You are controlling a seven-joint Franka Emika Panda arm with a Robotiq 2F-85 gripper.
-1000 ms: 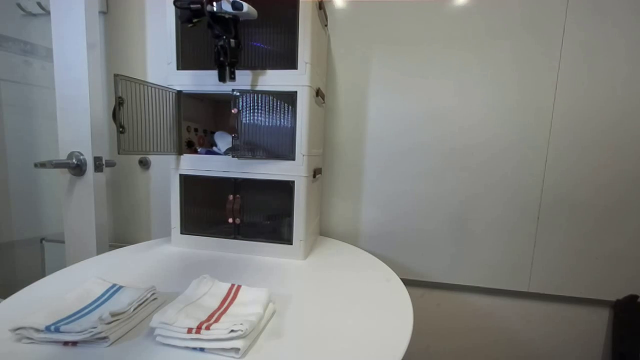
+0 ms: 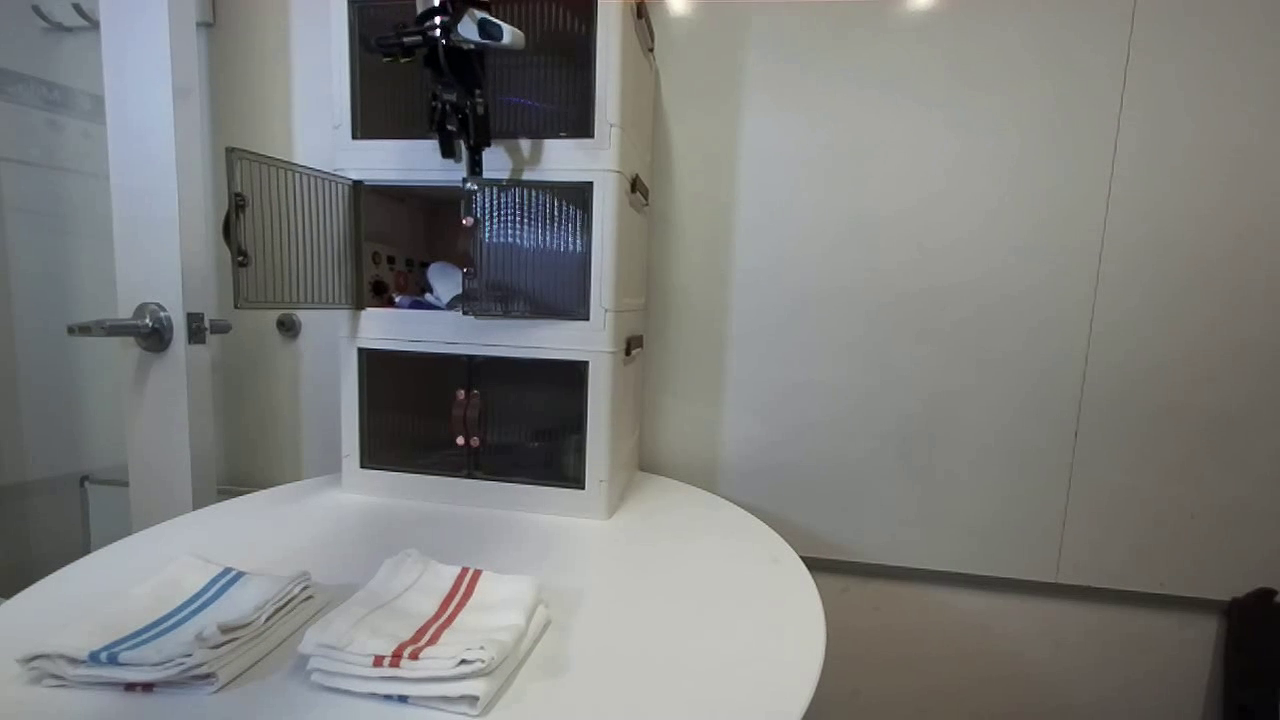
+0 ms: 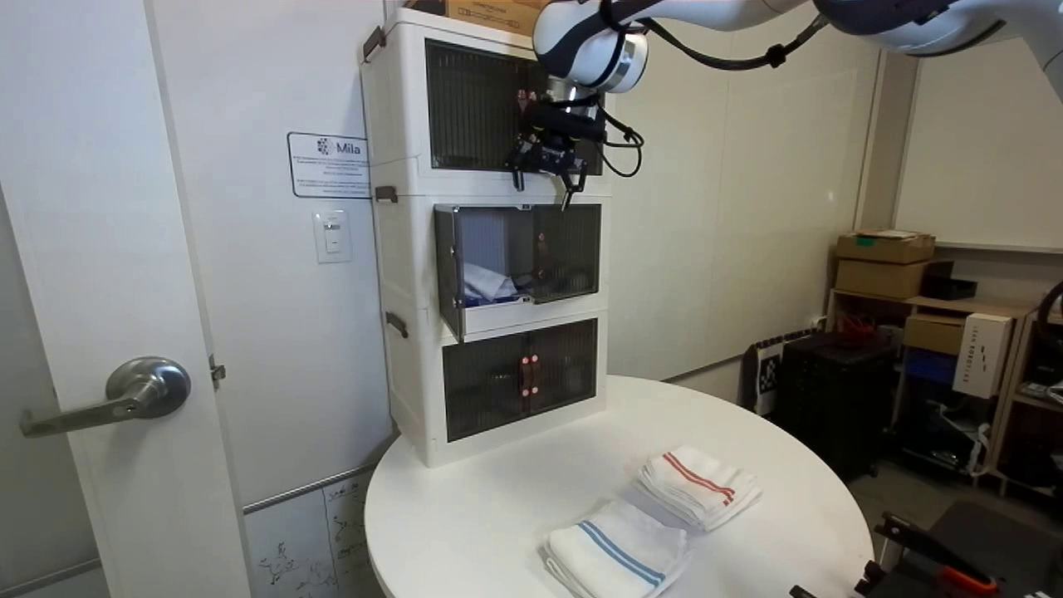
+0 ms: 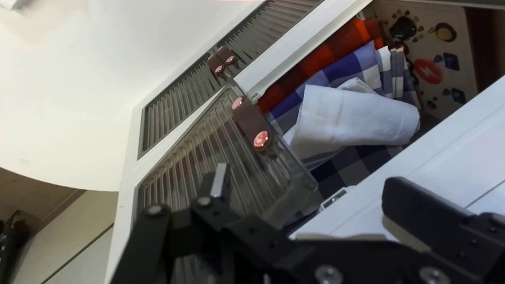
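Observation:
My gripper stands open, its fingers wide apart with nothing between them, high in front of the cabinet's seam between top and middle units. In the wrist view, the left finger overlaps the slightly ajar ribbed door of the middle unit. The other finger lies over the white frame. The middle unit's other door is swung wide open. Inside that compartment lie a rolled white cloth, a blue checked cloth and a red one.
Two folded towel stacks, one blue-striped and one red-striped, lie on the round white table. The bottom unit's doors are closed. The table's right side is clear.
My gripper has turned and shifted slightly right; in exterior view 1 one finger now reaches lower, by the ajar middle door's top edge. Doors and towels look unmoved.

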